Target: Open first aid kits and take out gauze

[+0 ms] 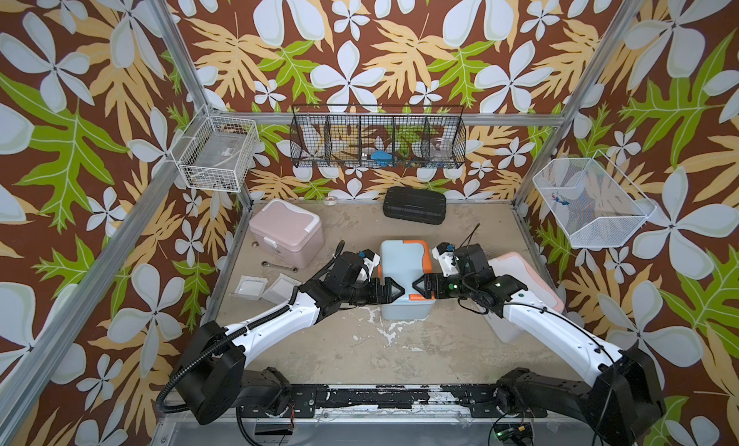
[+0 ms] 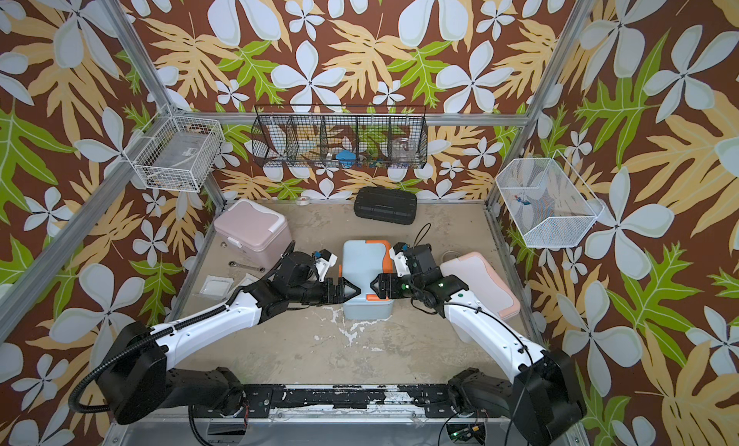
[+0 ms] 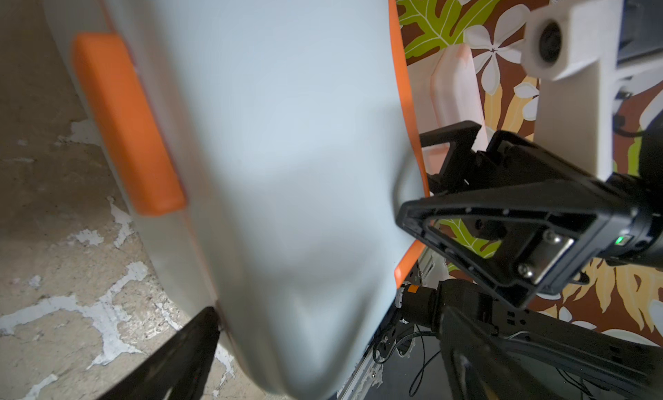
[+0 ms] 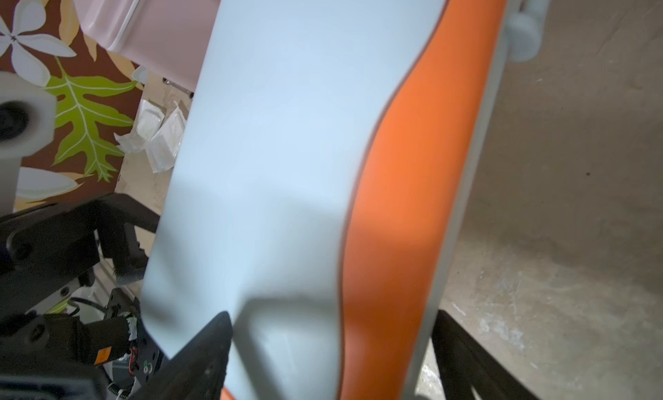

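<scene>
A light blue first aid kit (image 1: 404,265) with orange trim stands in the middle of the table, its lid down. My left gripper (image 1: 394,290) is at its front left; in the left wrist view the open fingers (image 3: 181,358) straddle the lid's end. From the right, my right gripper (image 1: 425,286) reaches over the lid near the orange edge, and its fingers (image 4: 200,355) are apart around the lid's orange side band (image 4: 407,213). A pink kit (image 1: 285,226) sits closed at back left, and a pale pink-topped one (image 1: 514,270) lies partly behind my right arm. The kits' insides are hidden.
White wrapped packets (image 1: 250,287) lie at the left, near a wrench (image 1: 278,266). A black case (image 1: 415,205) rests at the back. Wire baskets (image 1: 377,141) hang above. Bare table (image 1: 346,353) lies in front of the middle kit.
</scene>
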